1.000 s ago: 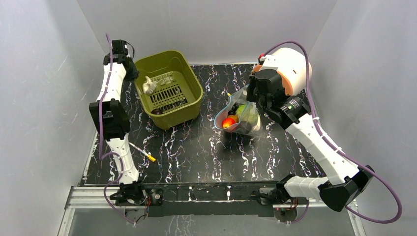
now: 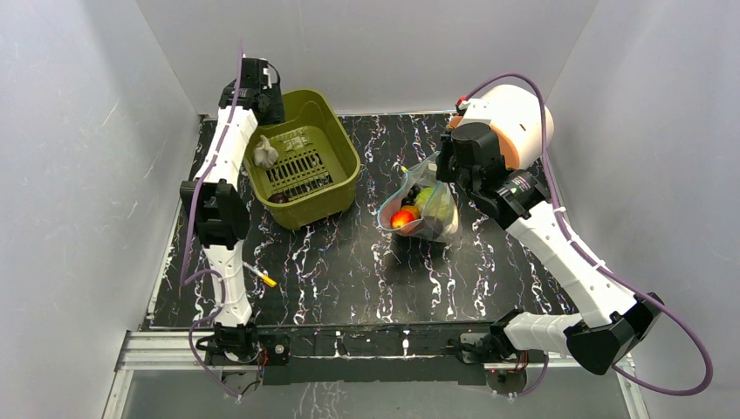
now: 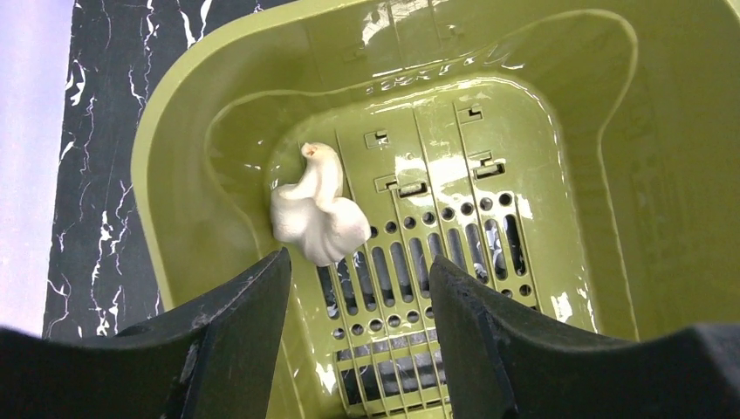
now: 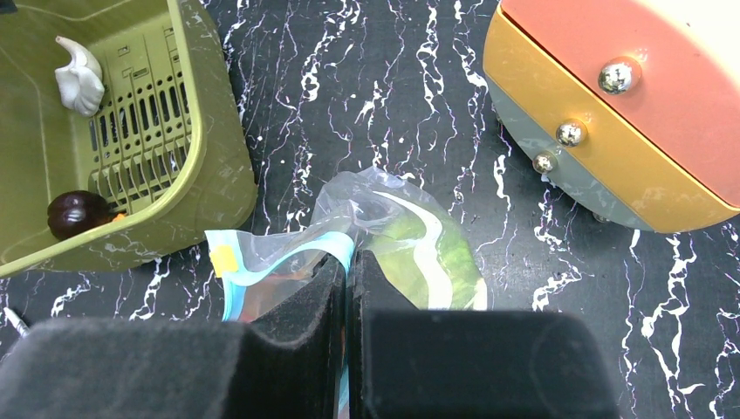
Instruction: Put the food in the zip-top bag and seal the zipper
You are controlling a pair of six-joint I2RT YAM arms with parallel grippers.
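Observation:
A garlic bulb [image 3: 318,223] lies in the green basket [image 2: 340,183], with a dark round item [image 4: 77,212] also inside. My left gripper is open above the basket, short of the garlic, nothing between its fingers. The clear zip bag [image 2: 419,209], holding an apple [image 2: 401,218], green produce and other dark items, hangs at centre right. My right gripper is shut at the bag's blue zipper edge, holding it.
A rounded multicoloured container [image 2: 519,122] stands at the back right. A marker [image 2: 266,279] lies at the front left. The front middle of the table is clear.
My left arm has swung right, its gripper moving up and over the basket. The right arm stays put, with the bag hanging nearly as before.

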